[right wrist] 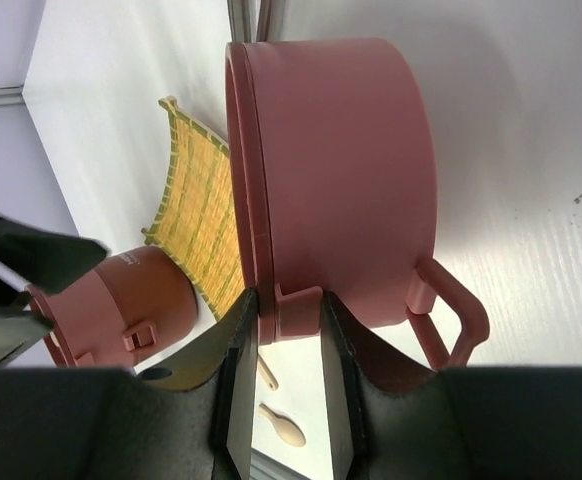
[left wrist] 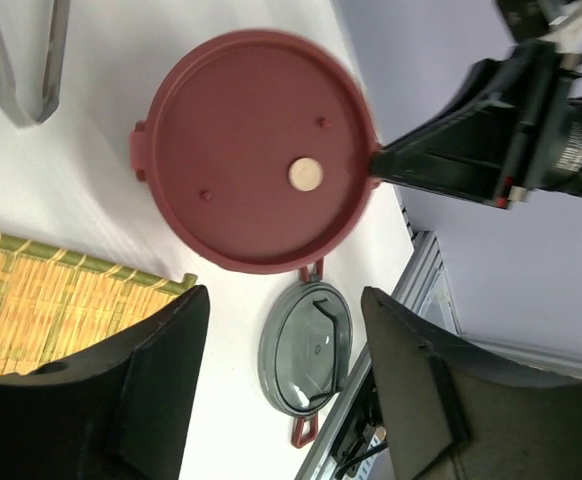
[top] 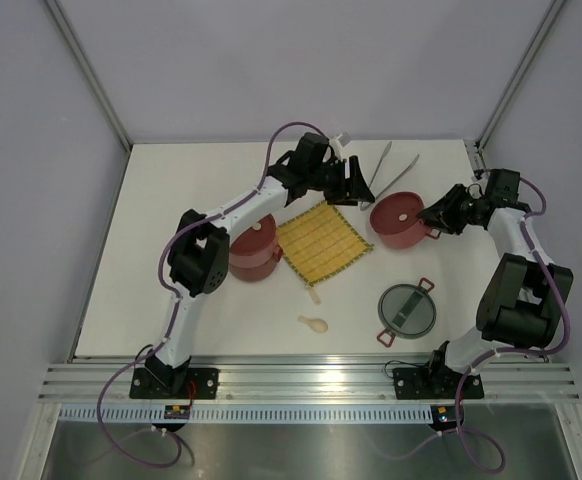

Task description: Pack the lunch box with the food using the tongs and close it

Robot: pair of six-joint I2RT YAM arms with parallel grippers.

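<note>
A red lunch box (top: 396,222) sits at the right back of the table, its lid face with a pale round dot up in the left wrist view (left wrist: 241,160). My right gripper (top: 429,218) is shut on its right rim, by a side latch (right wrist: 298,310). My left gripper (top: 349,190) hangs above the back centre, just left of that box, fingers apart (left wrist: 136,390) with nothing between them. A second red box (top: 254,262) stands at the left, partly behind my left arm. A yellow woven mat (top: 321,245) lies between the boxes.
Metal tongs (top: 401,172) lie behind the right box. A grey round lid with red handles (top: 421,310) lies at the front right, a wooden spoon (top: 313,324) at the front middle. The table's far left part is clear.
</note>
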